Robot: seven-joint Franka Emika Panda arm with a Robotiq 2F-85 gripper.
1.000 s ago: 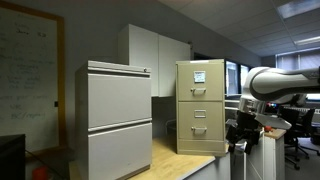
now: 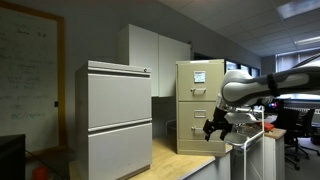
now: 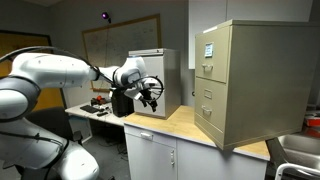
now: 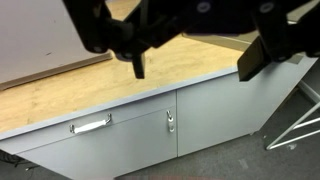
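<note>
My gripper is open, its two dark fingers [image 4: 250, 62] wide apart with nothing between them. In the wrist view it hangs over the front edge of the wooden counter [image 4: 70, 95], above the grey base cabinet [image 4: 215, 120]. A drawer handle [image 4: 90, 124] and a door handle [image 4: 170, 121] show on that base, apart from the fingers. A tan filing cabinet [image 2: 200, 107] and a light grey filing cabinet [image 2: 119, 115] stand on the counter. From exterior view 2, the gripper [image 3: 151, 95] appears in front of the grey one.
White wall cupboards [image 2: 155, 58] hang behind the filing cabinets. A wire rack [image 3: 297, 172] stands at the counter's right end. Between the two filing cabinets the counter top [image 3: 180, 123] is bare. Chairs [image 2: 300, 140] are farther back.
In exterior view 1 my arm and gripper have moved left and up, now overlapping the lower part of the tan filing cabinet. The cabinets have not moved.
</note>
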